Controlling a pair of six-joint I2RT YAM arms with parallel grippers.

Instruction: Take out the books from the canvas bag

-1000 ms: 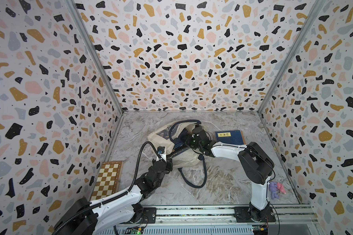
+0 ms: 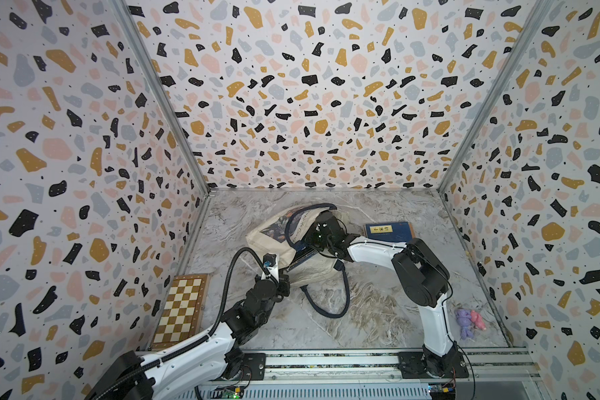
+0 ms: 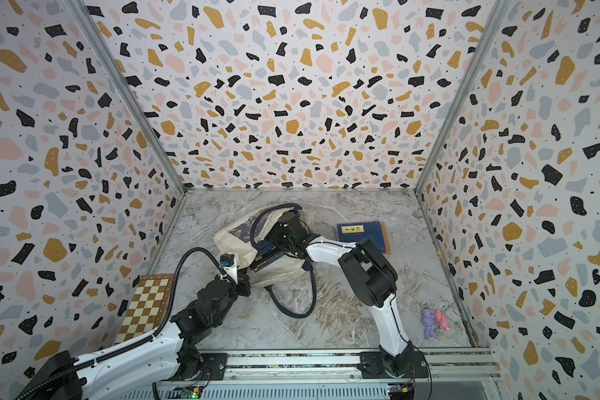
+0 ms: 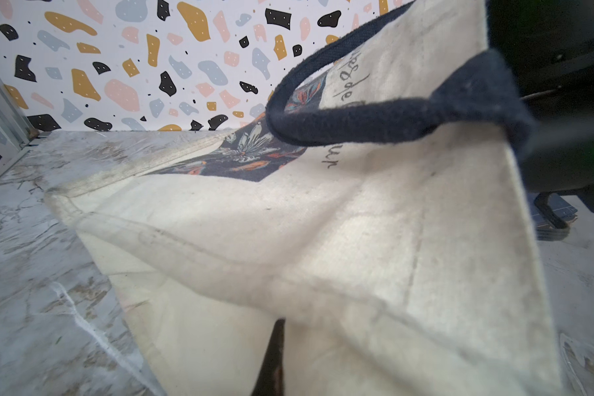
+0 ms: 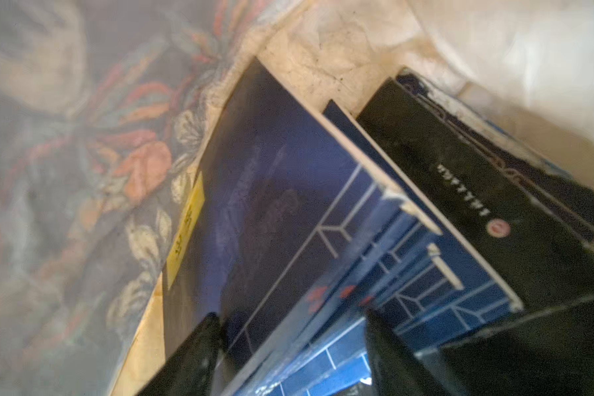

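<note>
The cream canvas bag (image 2: 266, 236) with dark handles lies slumped at mid table. Inside, the right wrist view shows several books: a dark blue one (image 5: 264, 171) with a yellow label, blue ones and black ones (image 5: 455, 165). My right gripper reaches into the bag, part open, its fingers around the blue books' edges; whether it touches them is unclear. My left gripper (image 2: 280, 283) is at the bag's front-left, one dark fingertip against cream canvas in the left wrist view; it looks shut, any fabric between hidden.
A blue book (image 2: 393, 233) lies flat right of the bag. A chessboard (image 2: 180, 306) is at the left edge, purple and pink plush toys (image 2: 465, 323) at the front right. The front middle holds one of the bag's dark handles (image 2: 346, 293).
Both arms have shifted slightly toward the left, my left one also a little toward the front. The bag's left flap has moved slightly leftward with them.
</note>
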